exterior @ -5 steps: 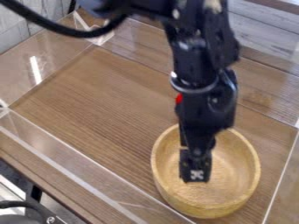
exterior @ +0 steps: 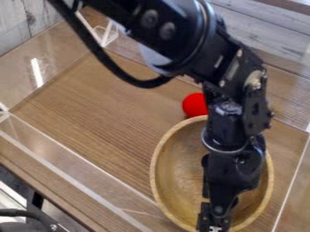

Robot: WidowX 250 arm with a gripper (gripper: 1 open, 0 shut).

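A yellow-tan round bowl (exterior: pixel 169 177) sits on the wooden table at the lower right. My black gripper (exterior: pixel 216 213) reaches down into it toward the near side, covering much of its middle; whether anything is between the fingers is hidden. A red round object (exterior: pixel 193 104) lies just behind the bowl, partly covered by the arm.
The wooden table (exterior: pixel 85 118) is clear on the left. A pale wall and ledge run along the back and left edges. Dark cables show at the bottom left corner.
The arm has shifted and now reaches lower toward the near side of the bowl. The bowl appears tipped slightly toward the near side.
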